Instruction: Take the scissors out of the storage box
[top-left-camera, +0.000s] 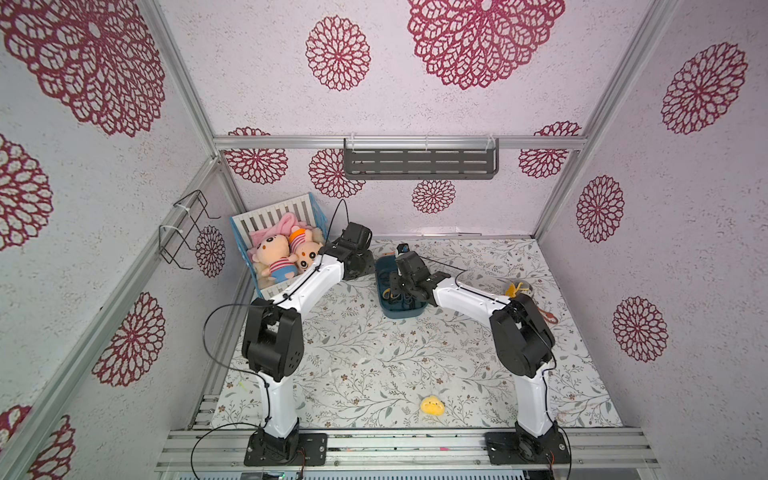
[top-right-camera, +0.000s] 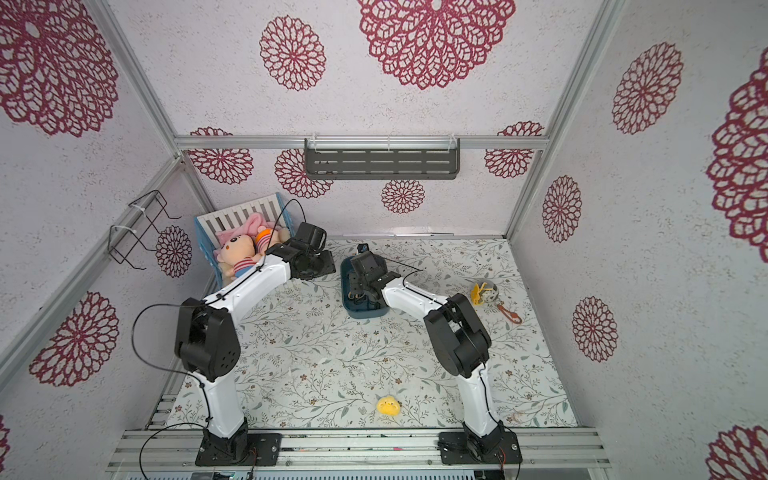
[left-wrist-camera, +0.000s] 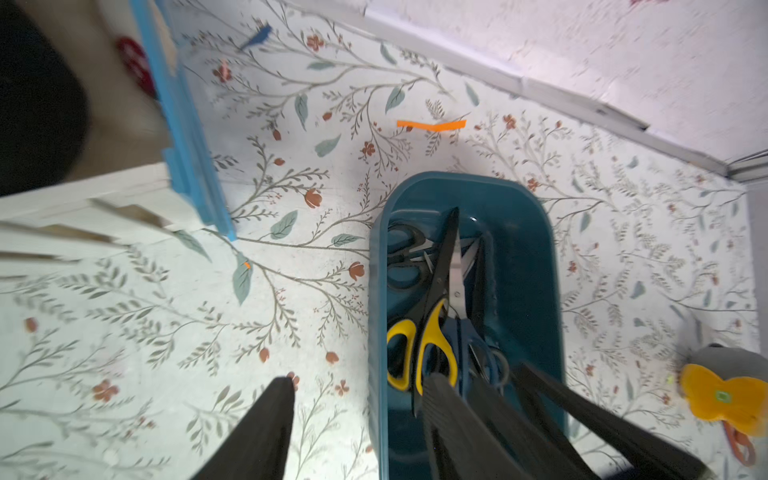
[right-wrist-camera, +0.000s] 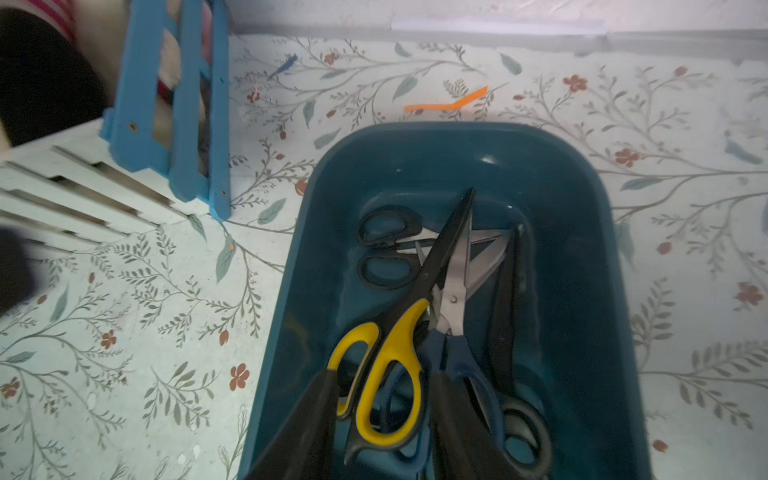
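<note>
The dark teal storage box stands on the table, with several scissors inside. Yellow-handled scissors lie at its left, blue-handled scissors beside them. Small black scissors rest at the back, and black-handled scissors run along the right. My right gripper is over the box, its fingers part open and blurred above the yellow and blue handles; contact with them cannot be told. Left of the box, my left gripper hangs open with nothing between its fingers.
A blue-and-white crate of plush dolls stands at the back left. A yellow toy lies near the front edge, and a red-handled item at the right. The table's front middle is clear except for the yellow toy.
</note>
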